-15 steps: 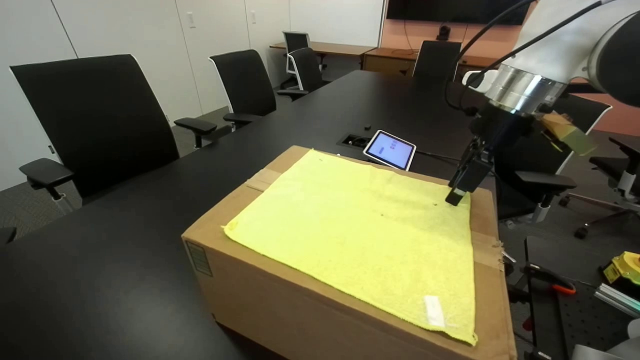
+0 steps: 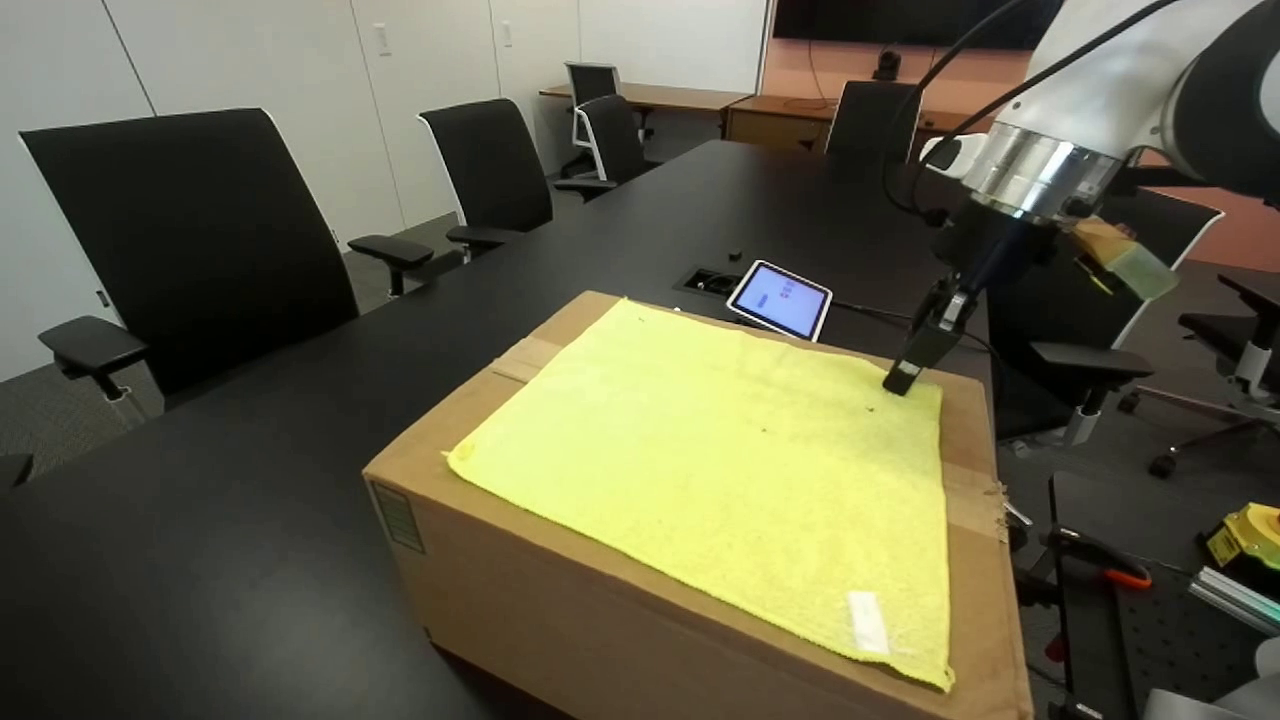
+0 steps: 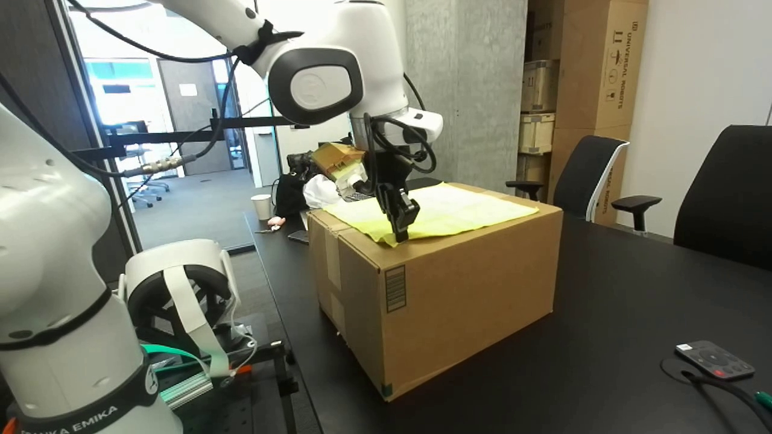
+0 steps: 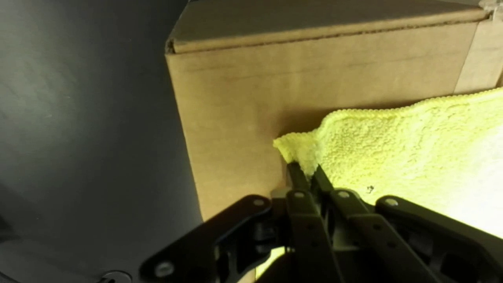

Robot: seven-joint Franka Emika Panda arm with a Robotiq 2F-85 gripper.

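A yellow cloth (image 2: 720, 456) lies spread nearly flat over the top of a cardboard box (image 3: 470, 282). My gripper (image 2: 900, 382) points down at the cloth's corner, on the far right in exterior view 1. Seen from the wrist, the two fingertips of the gripper stand close together with a narrow gap. Yellow cloth (image 4: 401, 146) shows in and ahead of that gap, its corner poking out just beyond the tips. Whether both fingers press on the fabric is hidden. No part of the cloth is visibly raised off the box.
The box stands on a black table (image 2: 240, 540). Just behind it is a small tablet (image 2: 782, 300). Chairs line the table, one of them a black chair (image 2: 192, 240) at left. A remote (image 3: 714, 359) lies on open table in exterior view 2.
The gripper has shifted slightly toward the cloth's far edge in exterior view 1, and its wrist has turned a little. Cloth and box look the same.
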